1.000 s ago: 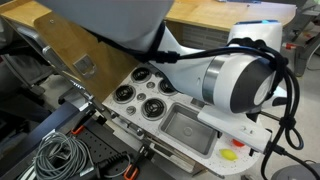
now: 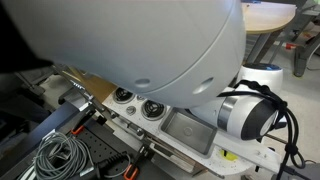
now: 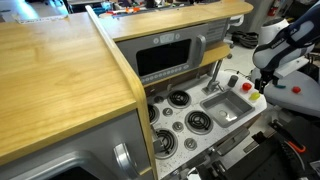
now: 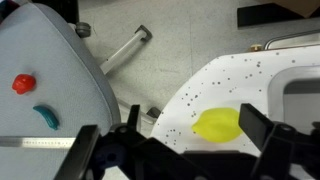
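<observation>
A yellow object (image 4: pixel 218 124), rounded and lumpy, lies on the white speckled counter (image 4: pixel 178 118) beside the sink (image 4: pixel 295 92). My gripper is open in the wrist view, its dark fingers spread to either side of the yellow object. Nothing is held, and a gap in height between the fingers and the counter cannot be judged. The same yellow object (image 3: pixel 255 96) shows at the counter's right end in exterior view 2, close to a red object (image 3: pixel 247 87). Exterior view 1 shows the yellow object (image 2: pixel 230 156) near the sink's corner, with the arm above.
A grey round surface (image 4: pixel 75 75) carries a red ball-like item (image 4: pixel 23 84) and a teal curved piece (image 4: pixel 46 117). Several burners, a faucet (image 3: pixel 215 75) and a microwave (image 3: pixel 168 58) stand left of the counter's end. Floor lies beyond the counter edge.
The arm has swung across exterior view 1, its large white link dropping lower and covering more of the stove. Its forearm has shifted right. The yellow object stays in place.
</observation>
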